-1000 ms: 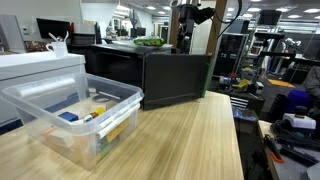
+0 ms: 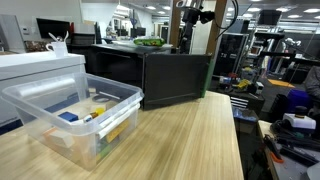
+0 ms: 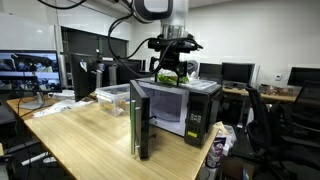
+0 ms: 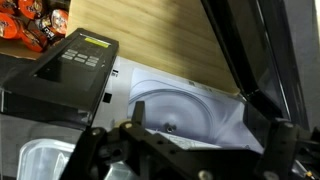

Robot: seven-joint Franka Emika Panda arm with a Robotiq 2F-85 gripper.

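Note:
A black microwave [image 3: 200,111] stands on the wooden table with its dark door [image 3: 143,119] swung open. From above, the wrist view shows the keypad panel [image 4: 78,62] at left, the door [image 4: 246,45] at right and a round turntable [image 4: 175,112] inside the light cavity. My gripper is open, its dark fingers spread apart over the cavity with nothing between them. In exterior view 1 the arm [image 2: 190,15] hangs above the microwave, and the raised door [image 2: 177,80] hides the cavity.
A green item [image 2: 150,42] lies on top of the microwave. In the wrist view, a clear container [image 4: 45,158] appears at lower left. A clear bin [image 2: 75,120] holding small items sits on the table. Orange packets [image 4: 35,25] lie beside the microwave. Bare tabletop [image 2: 185,140] lies before the door.
In exterior view 1 the arm has shifted slightly to the right above the microwave. The door, bin and green item look unmoved.

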